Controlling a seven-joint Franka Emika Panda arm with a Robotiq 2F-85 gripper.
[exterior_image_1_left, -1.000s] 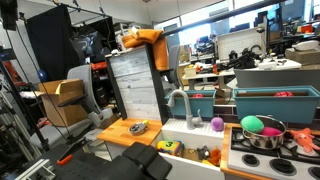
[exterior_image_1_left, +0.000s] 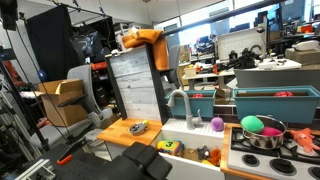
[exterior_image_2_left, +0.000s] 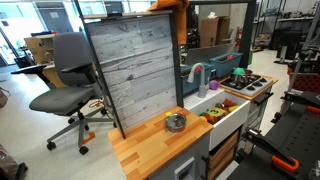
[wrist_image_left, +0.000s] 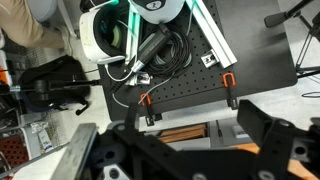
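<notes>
Dark, out-of-focus parts of my gripper fill the lower edge of the wrist view. Whether its fingers are open or shut cannot be made out, and no held object shows. A metal pot (exterior_image_1_left: 263, 133) stands on the stove, with a green ball-like item (exterior_image_1_left: 252, 124) at its top. On the wooden counter (exterior_image_2_left: 150, 145) rests a small metal bowl (exterior_image_2_left: 176, 122). Yellow and orange items (exterior_image_1_left: 210, 156) lie in the white sink area, below the grey faucet (exterior_image_1_left: 185, 105).
A grey wood-look panel (exterior_image_1_left: 138, 82) rises behind the counter, with an orange cloth (exterior_image_1_left: 158, 50) over its top. Teal bins (exterior_image_1_left: 275, 106) line the back. The wrist view shows a black table (wrist_image_left: 270, 65) with cables (wrist_image_left: 175, 55) and orange-handled clamps.
</notes>
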